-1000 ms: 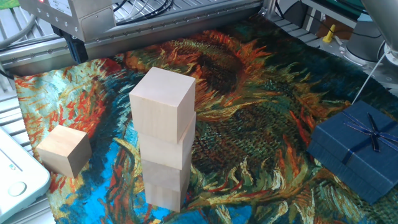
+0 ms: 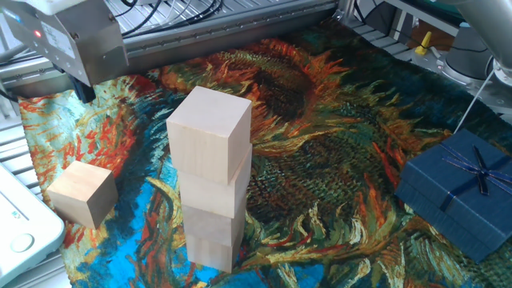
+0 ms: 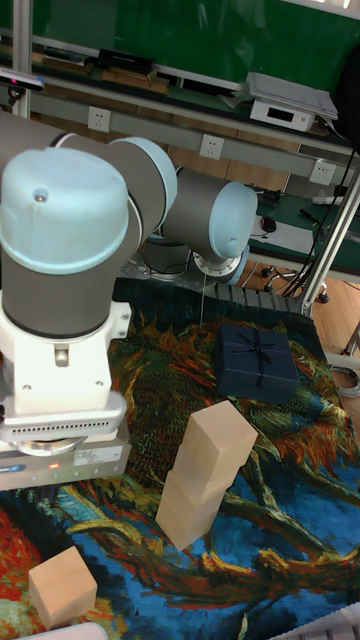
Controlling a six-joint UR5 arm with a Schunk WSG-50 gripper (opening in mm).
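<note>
Several pale wooden blocks are stacked into a tower that stands on the patterned cloth, its levels slightly out of line. A single wooden block rests apart, to the left of the tower in exterior view 2. My gripper hangs at the upper left there, beyond that lone block and clear of both it and the tower. Only a dark finger shows below its grey body, so whether it is open or shut cannot be made out. In exterior view 3 the gripper's body is seen left of the tower, its fingers hidden.
A dark blue box with a ribbon bow sits at the right of the cloth. A white device occupies the left edge. Behind the cloth runs a metal rail. Open cloth lies between tower and box.
In exterior view 2 my gripper has shifted left and a little downward in the picture during the last second. The tower, lone block and box have stayed put.
</note>
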